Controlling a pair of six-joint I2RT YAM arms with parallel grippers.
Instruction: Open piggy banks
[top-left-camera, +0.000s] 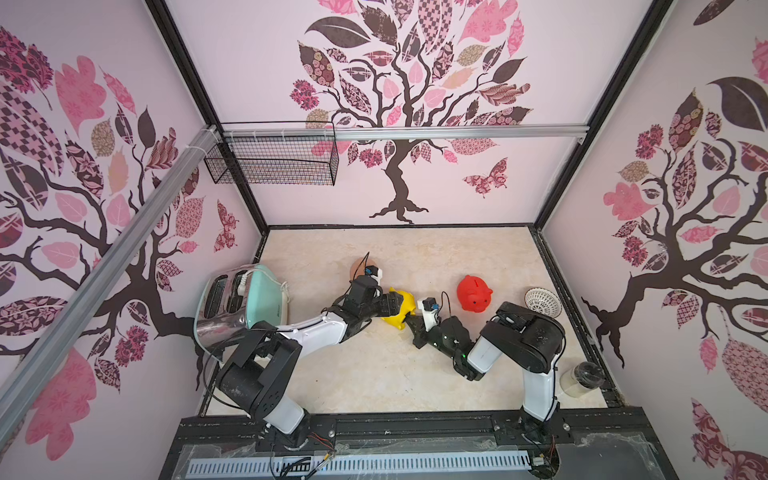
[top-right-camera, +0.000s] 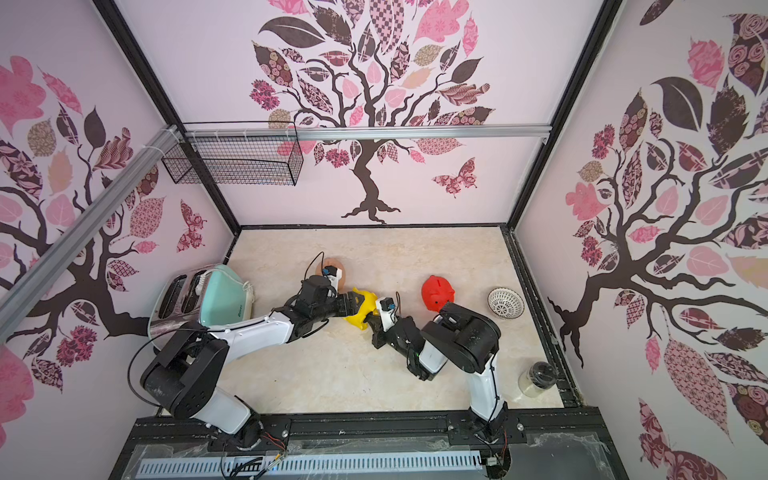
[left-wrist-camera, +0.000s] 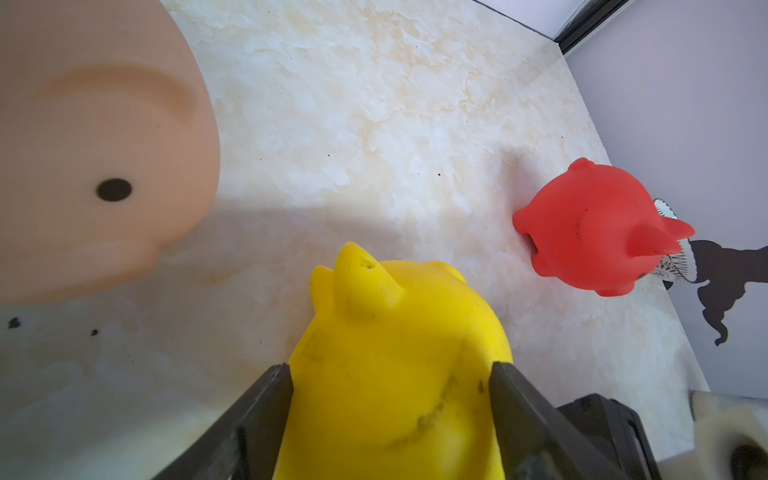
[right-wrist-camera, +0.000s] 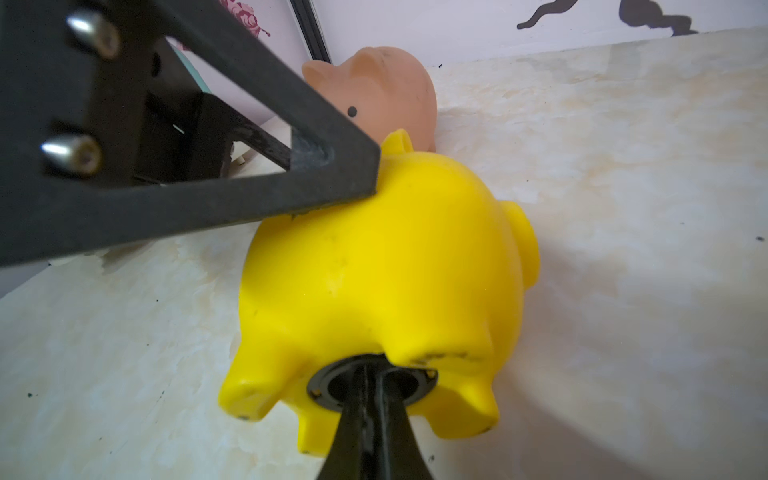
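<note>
My left gripper is shut on the yellow piggy bank (left-wrist-camera: 400, 336), which is tipped so its underside faces my right gripper. In the right wrist view, the right gripper's shut fingertips are at the dark round plug (right-wrist-camera: 326, 376) in the bank's belly, between the legs; whether they are inside it is unclear. A tan piggy bank (right-wrist-camera: 392, 88) stands behind, mostly hidden by the left arm in both top views. A red piggy bank (top-left-camera: 474, 292) sits to the right.
A mint toaster (top-left-camera: 264, 297) is at the left. A white woven bowl (top-left-camera: 542, 302) and a glass jar (top-left-camera: 580, 382) stand at the right. The table (top-left-camera: 416, 248) is otherwise clear at the back and front middle.
</note>
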